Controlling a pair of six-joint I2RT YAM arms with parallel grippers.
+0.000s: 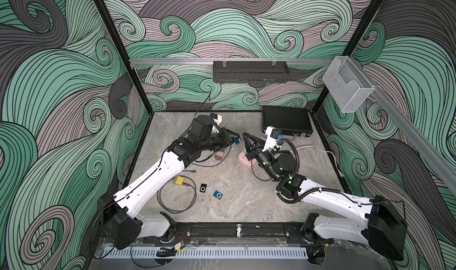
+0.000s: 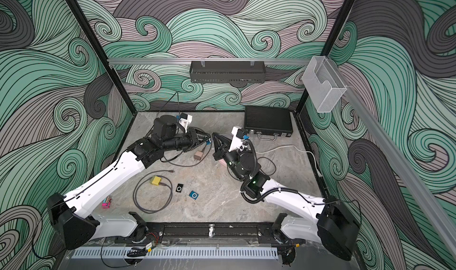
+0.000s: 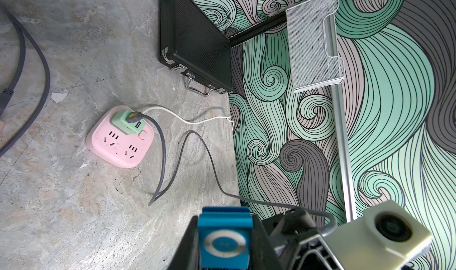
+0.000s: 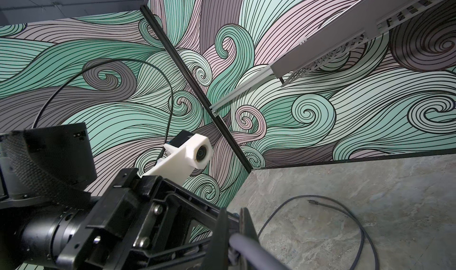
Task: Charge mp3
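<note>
My left gripper is shut on a blue mp3 player (image 3: 225, 224), its round control ring facing the left wrist camera. Facing it closely, my right gripper is shut, with a grey cable (image 4: 256, 253) at its fingertips; the connector end is hidden. Both grippers hang over the middle of the table. Below, a pink power strip (image 3: 109, 146) carries a green charger (image 3: 122, 121) with a grey cable plugged into it.
A black case (image 1: 285, 120) lies at the back right. A yellow charger (image 1: 179, 180), coiled cables, a black player (image 1: 202, 187) and another blue player (image 1: 218, 195) lie on the front left of the table (image 1: 247, 203). A mesh basket (image 1: 346, 84) hangs at right.
</note>
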